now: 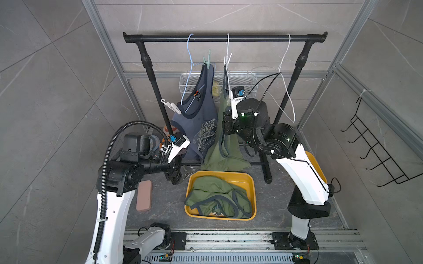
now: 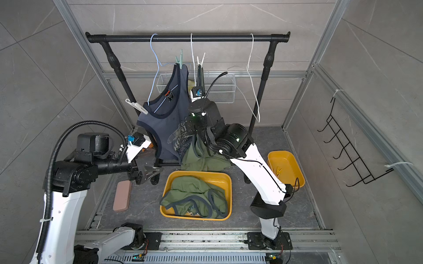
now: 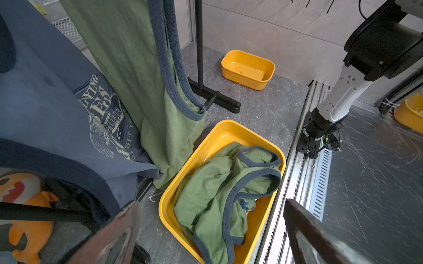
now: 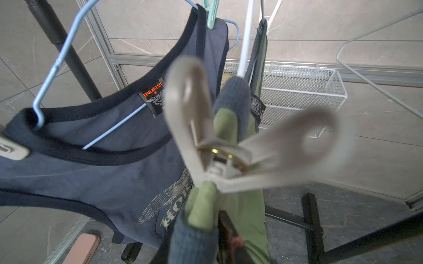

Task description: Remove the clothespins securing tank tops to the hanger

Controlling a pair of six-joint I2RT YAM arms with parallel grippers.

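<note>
A white clothespin is clipped on the strap of the green tank top, its handles spread wide. My right gripper is low in its wrist view, close below the clothespin; the strap hangs over it and largely hides the fingers, so how they stand is unclear. Behind, the grey-blue tank top hangs on a blue hanger, with a green clothespin and a white one on its shoulders. Another white clothespin sits higher, on the green top's far strap. My left gripper stands open and empty above the floor.
Below the rack, a yellow bin holds a green garment. Another yellow bin with yellow clothespins stands at the right. An empty white hanger hangs on the rack's right side, near a wire basket.
</note>
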